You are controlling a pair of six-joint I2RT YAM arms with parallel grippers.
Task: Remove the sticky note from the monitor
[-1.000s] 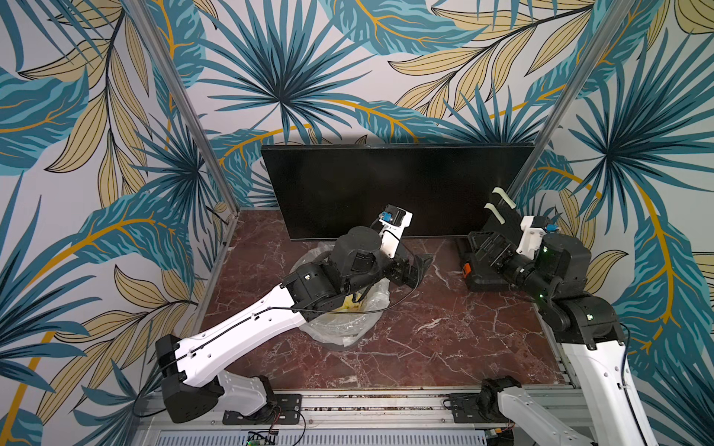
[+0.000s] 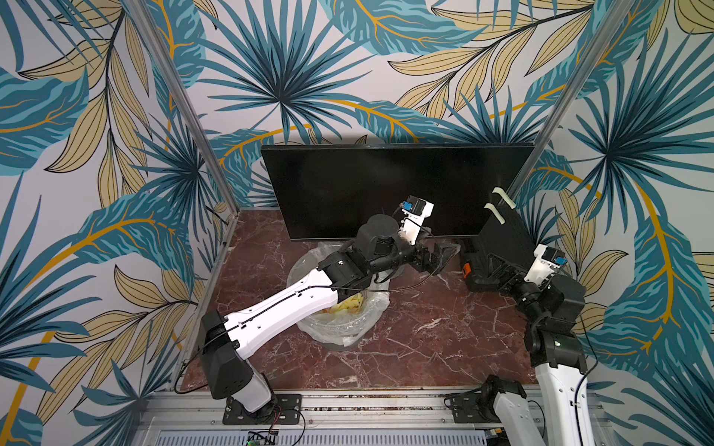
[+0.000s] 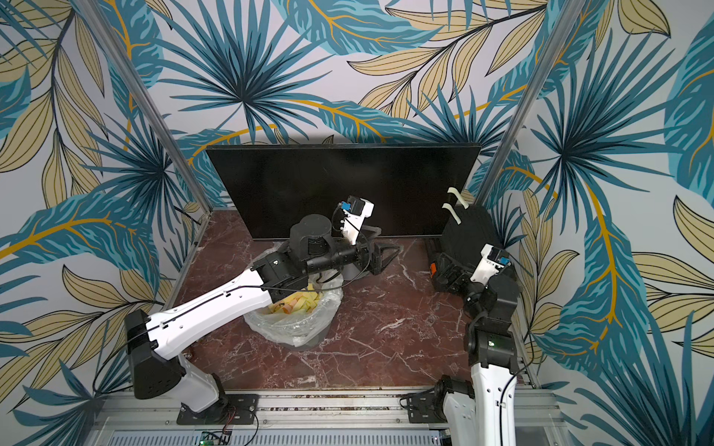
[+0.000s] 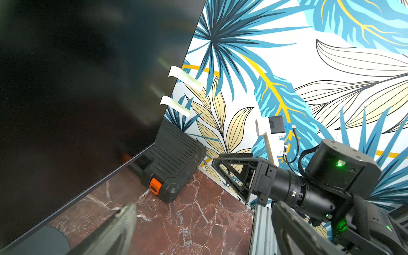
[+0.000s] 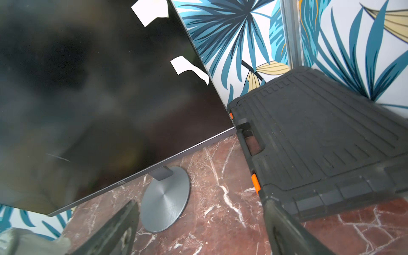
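Note:
Two pale sticky notes, an upper one (image 4: 185, 77) and a lower one (image 4: 174, 106), cling near the right edge of the black monitor (image 2: 372, 186). In the left wrist view both curl away from the screen. My left gripper (image 3: 378, 255) stands open in front of the screen's middle-right, below and left of the notes. My right gripper is open, lower and nearer the front, beside the black case. Neither has anything visible between its fingers.
A black case with orange latches (image 5: 323, 136) lies at the monitor's right end. A bowl lined with a clear bag (image 3: 305, 327), holding yellowish scraps, sits under my left arm. The monitor's round stand (image 5: 165, 199) rests on the marble table. The front-middle table is clear.
My left arm has moved right and back toward the monitor's right side. My right gripper has moved down and toward the front, away from the notes, its arm shifting left.

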